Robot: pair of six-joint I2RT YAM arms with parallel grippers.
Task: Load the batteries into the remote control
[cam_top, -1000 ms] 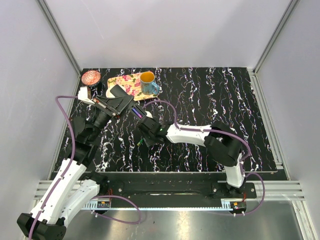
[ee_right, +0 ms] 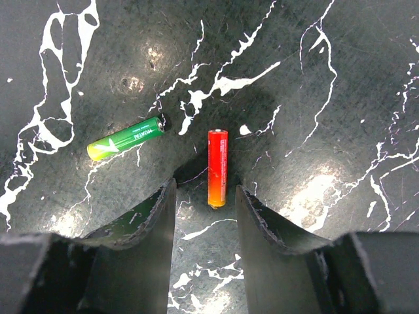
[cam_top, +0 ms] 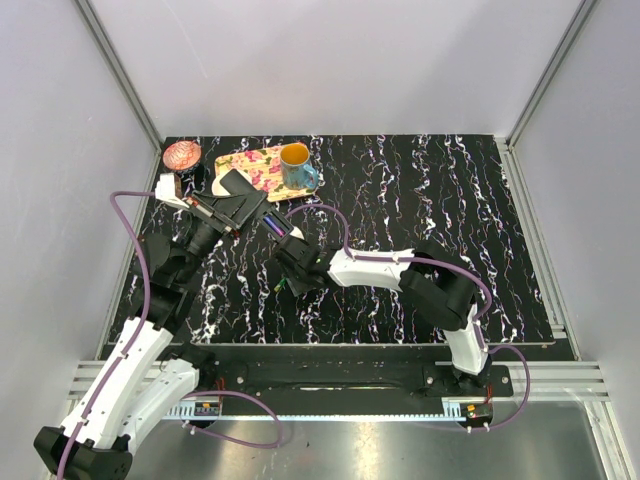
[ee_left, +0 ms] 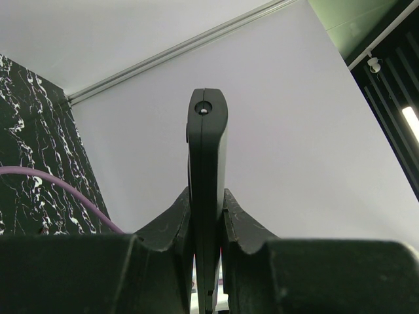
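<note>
My left gripper (cam_top: pixel 240 205) is raised over the left side of the table, shut on the dark remote control (ee_left: pixel 205 157), which stands edge-on between its fingers in the left wrist view. My right gripper is low over the table, its fingers apart around a red battery (ee_right: pixel 217 163) with nothing gripped. A green battery (ee_right: pixel 126 139) lies to the red one's left. In the top view the right gripper hides the red battery, and the green one (cam_top: pixel 280 285) peeks out beside it.
At the back left are a floral tray (cam_top: pixel 258 160), a blue mug (cam_top: pixel 298 175) and a patterned bowl (cam_top: pixel 182 154). The right half of the marble table (cam_top: pixel 440 190) is clear. Pale walls enclose the back and sides.
The right arm and its cable have shifted very slightly over the last second. The left arm holding the remote looks unmoved.
</note>
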